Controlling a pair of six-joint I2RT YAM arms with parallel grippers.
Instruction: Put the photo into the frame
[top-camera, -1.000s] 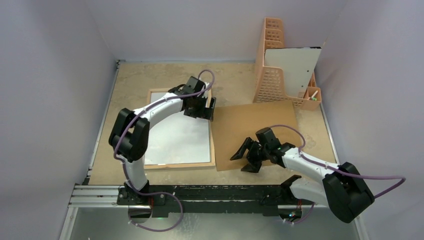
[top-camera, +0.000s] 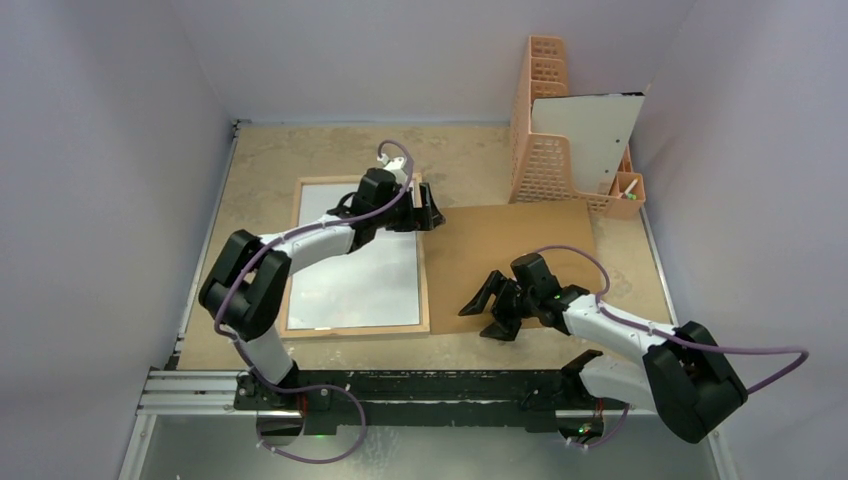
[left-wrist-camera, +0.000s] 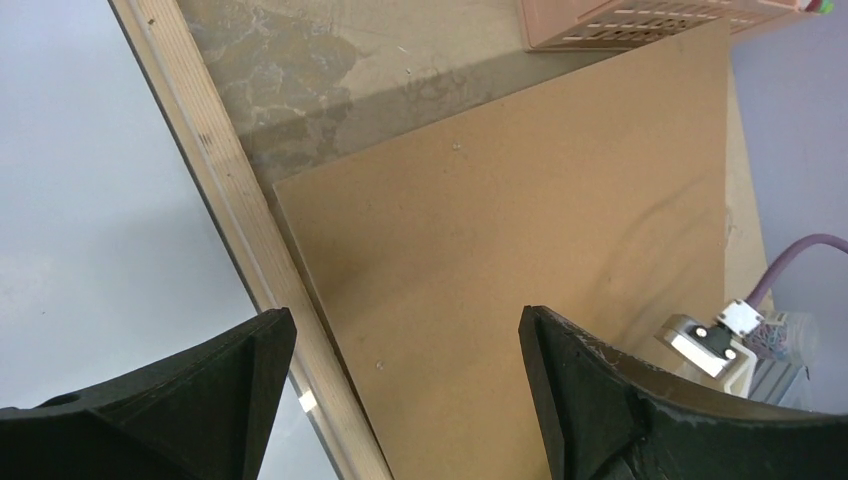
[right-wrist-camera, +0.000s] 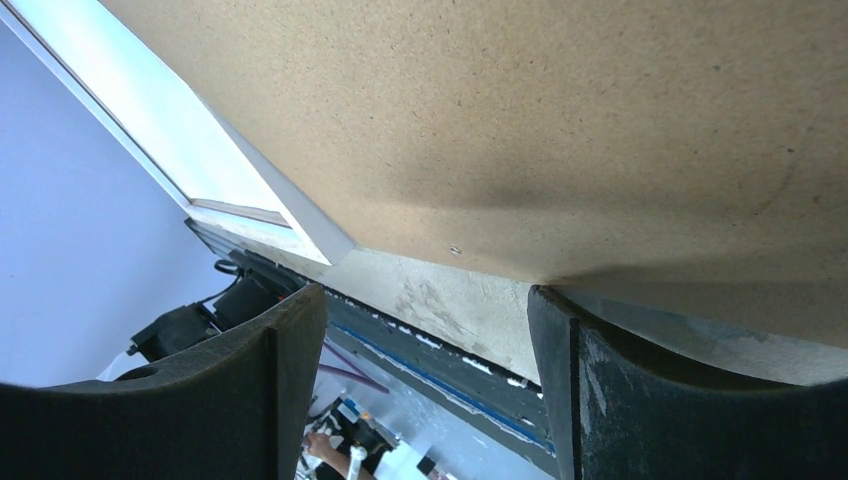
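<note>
The wooden picture frame (top-camera: 424, 290) lies flat on the left, with a white sheet (top-camera: 360, 285) inside it. Directly right of it rests a flat brown board (top-camera: 500, 225), its left edge close along the frame's right side. Whether the sheet is the photo, I cannot tell. My left gripper (top-camera: 431, 207) is open over the frame's upper right side; in the left wrist view its fingers (left-wrist-camera: 270, 350) lie on either side of the board's left edge, with nothing held. Low at the board's front left part, my right gripper (top-camera: 475, 322) is open; its fingers (right-wrist-camera: 300, 330) hold nothing.
A pink perforated organizer (top-camera: 545, 165) stands at the back right, with a white panel (top-camera: 590, 130) leaning in it. A small pink cup (top-camera: 626, 205) holds a pen. Bare table (top-camera: 470, 160) shows behind the board.
My left gripper moved back and right. The brown board has shifted slightly toward the back, and the organizer sits a touch farther right. The right arm has barely moved.
</note>
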